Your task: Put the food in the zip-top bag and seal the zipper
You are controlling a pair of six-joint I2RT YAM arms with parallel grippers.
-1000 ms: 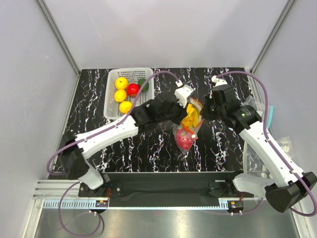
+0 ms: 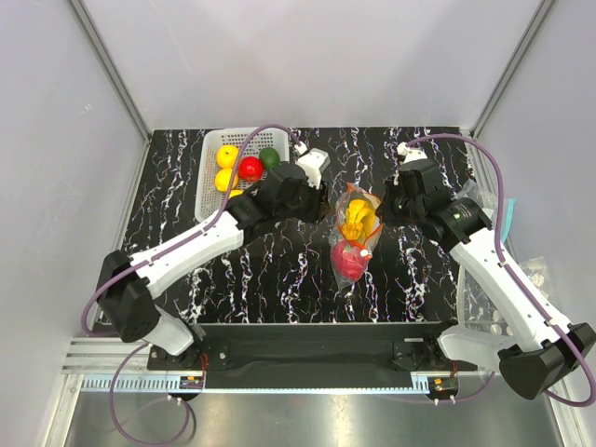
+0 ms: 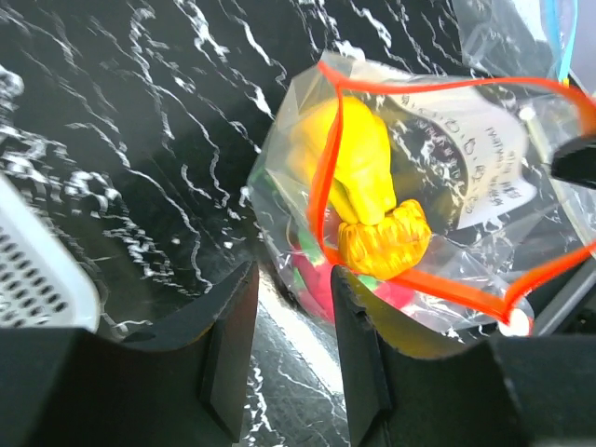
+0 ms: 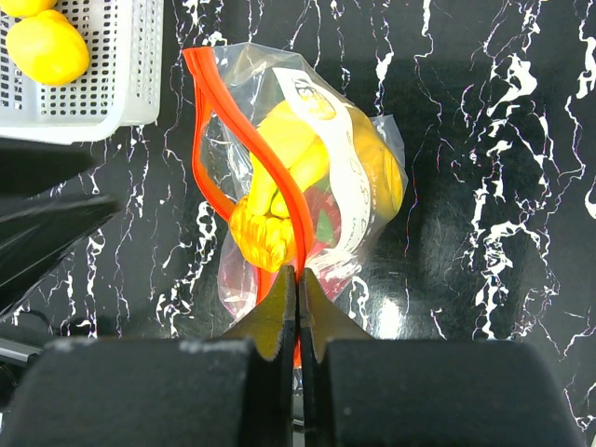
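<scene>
The clear zip bag [image 2: 340, 261] with orange zipper lies mid-table, holding yellow food [image 4: 279, 144] and a red-pink item [image 2: 350, 265]. In the right wrist view my right gripper is shut at the orange zipper [image 4: 261, 158], which runs between or under its fingertips. My left gripper is open just left of the bag in the top view, above the table, with nothing visible between its fingers.
A white perforated basket [image 2: 201, 186] with yellow, red and green foods stands at the back left. More clear bags [image 2: 477, 293] lie at the right edge. Bare marble table lies around the bag.
My left gripper has moved back leftward from over the bag, uncovering more of the yellow food. The right arm has stayed in place.
</scene>
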